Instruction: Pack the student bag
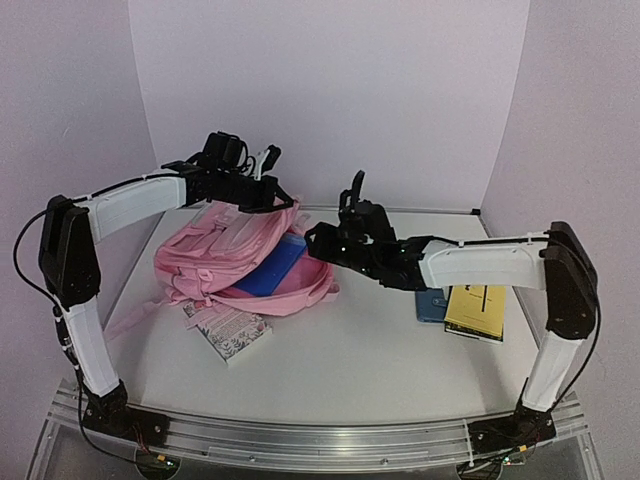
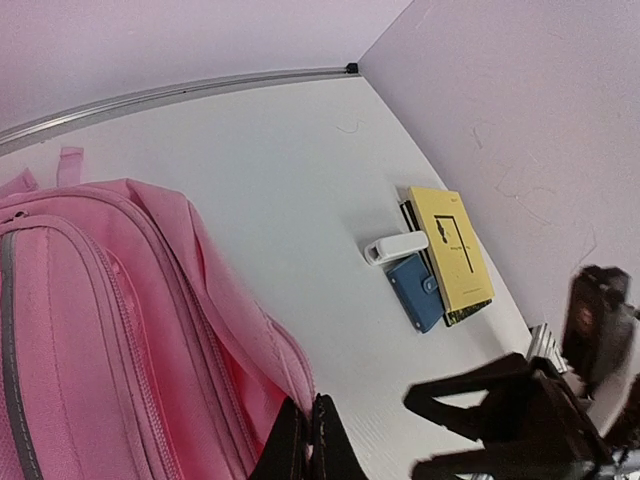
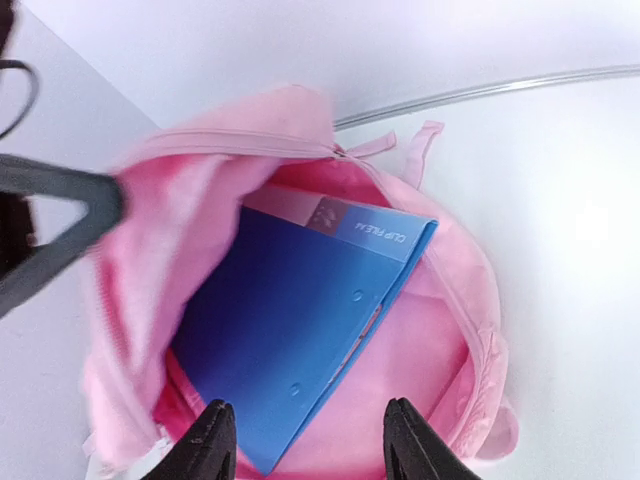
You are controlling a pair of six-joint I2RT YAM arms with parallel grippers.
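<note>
The pink backpack [image 1: 205, 255] lies at the left of the table, its mouth facing right. My left gripper is shut on the edge of the bag's upper flap [image 2: 280, 365], lifting it. Inside the bag sits a blue clip file [image 3: 300, 300], partly covered by the raised flap. Just outside the opening is my right gripper; its fingers stand apart with nothing between them. At the right lie a yellow book [image 1: 477, 309], a blue wallet [image 1: 431, 305] and, seen in the left wrist view, a white case-like item [image 2: 397, 247].
A patterned book [image 1: 236, 337] lies in front of the bag, partly under it. The middle and front of the white table [image 1: 340, 360] are clear. Walls close off the back and sides.
</note>
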